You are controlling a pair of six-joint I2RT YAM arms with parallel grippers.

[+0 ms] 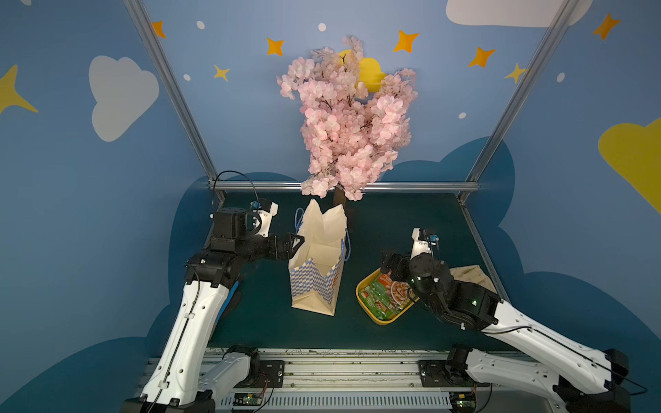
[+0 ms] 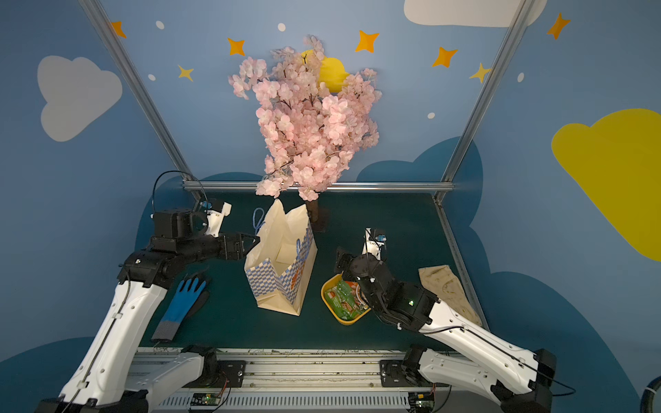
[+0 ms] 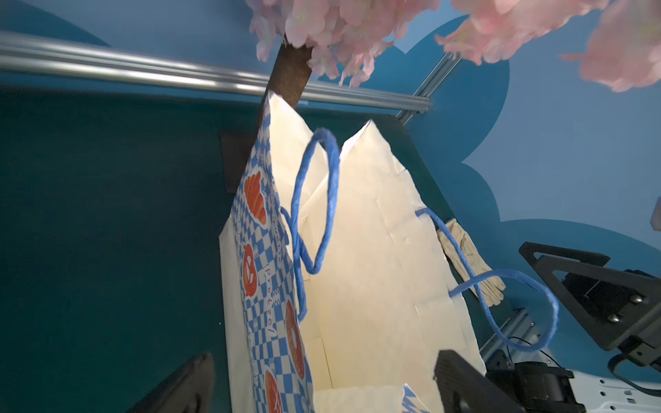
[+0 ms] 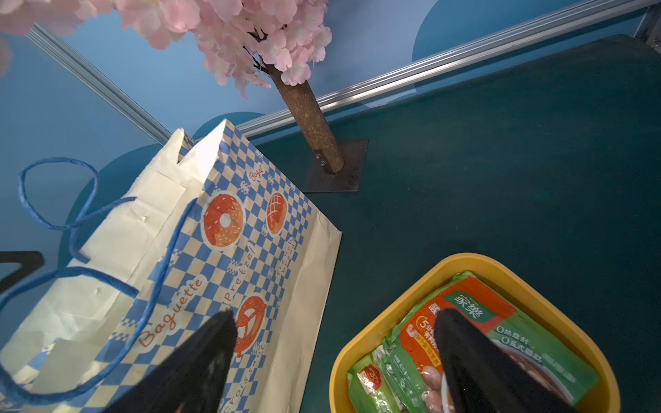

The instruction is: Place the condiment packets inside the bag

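An upright white paper bag [image 1: 316, 282] with blue checks and blue rope handles stands mid-table, its top open. My open, empty left gripper [image 1: 294, 244] hovers at the bag's left rim; in the left wrist view the bag lies beyond its blurred fingers. Right of the bag, the condiment packets [image 4: 420, 330], green and red, lie in a yellow tray [image 4: 468, 258]. My right gripper [image 2: 344, 258] is open above that tray, holding nothing, its fingers blurred in the right wrist view.
A blossom tree [image 1: 344, 117] stands behind the bag. Beige gloves [image 2: 444, 289] lie at the right, a blue glove [image 2: 179, 306] at the left. The back right of the table is clear.
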